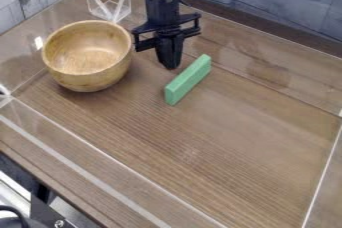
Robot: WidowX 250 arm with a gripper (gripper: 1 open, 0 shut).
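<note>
My gripper (pixel 168 36), a black arm reaching in from the top centre, hangs over the wooden table (pixel 227 172) between a large bowl and a green bar. Its tips look shut, with nothing visible between them. The tan bowl (pixel 87 72) sits on the left. The green bar (pixel 187 80) lies at a slant to the right of the bowl, below and right of the gripper, apart from it.
The lower half and the right side of the table are clear. A pale wall and some white items border the table along the left edge; a dark object sits at the bottom left corner.
</note>
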